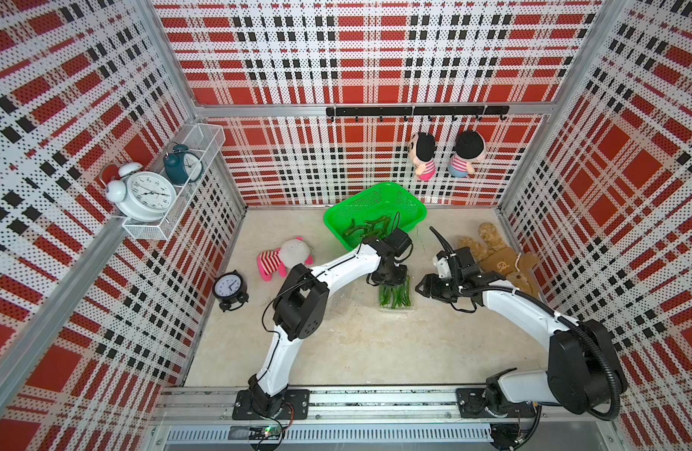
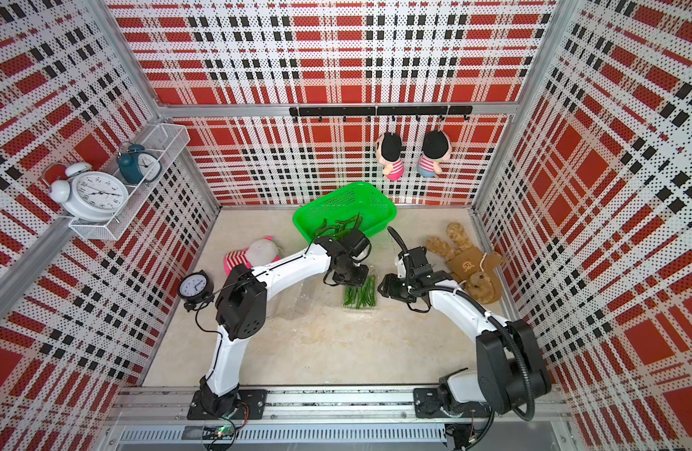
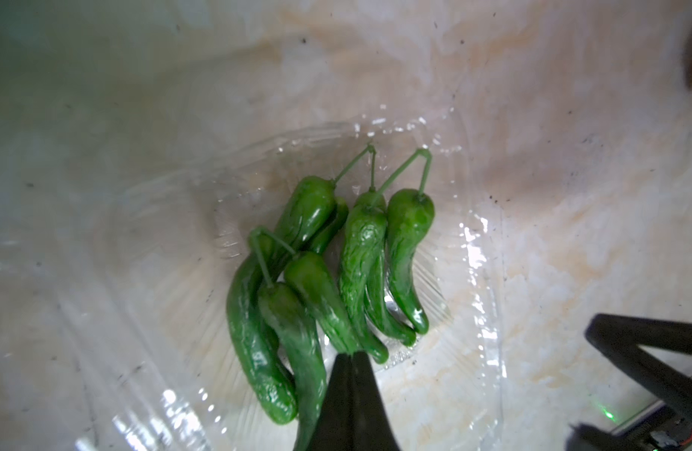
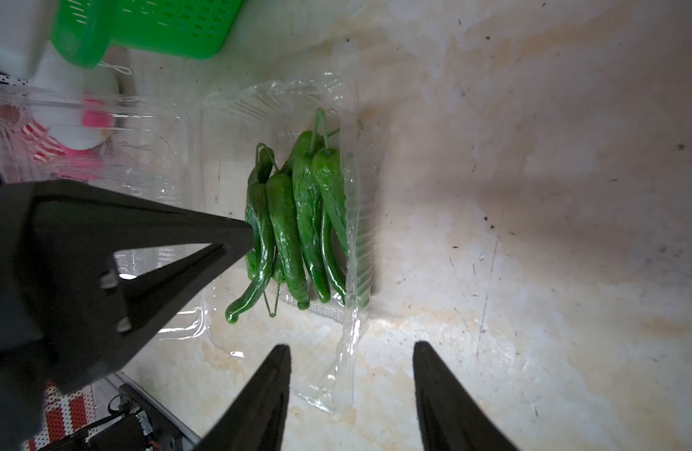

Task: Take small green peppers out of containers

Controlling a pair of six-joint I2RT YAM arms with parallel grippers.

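Observation:
Several small green peppers (image 3: 364, 248) lie side by side in a clear plastic container (image 3: 490, 300), stems toward the back in the left wrist view. My left gripper is shut, its fingertips pressed together over the front ends of the peppers; no pepper is between them. One pepper (image 3: 292, 338) lies just beside those fingers, on the outside. In the right wrist view the closed left fingers reach in from the left over the peppers (image 4: 287, 240). My right gripper is open and empty, to the right of the container.
Behind the container stands a green basket (image 1: 415, 212) with some peppers (image 1: 372, 225) in it. The container's clear lid (image 4: 154, 150) lies folded out to the left. A striped plush (image 1: 270, 263) and brown plush (image 1: 511, 263) flank the area; the front table is bare.

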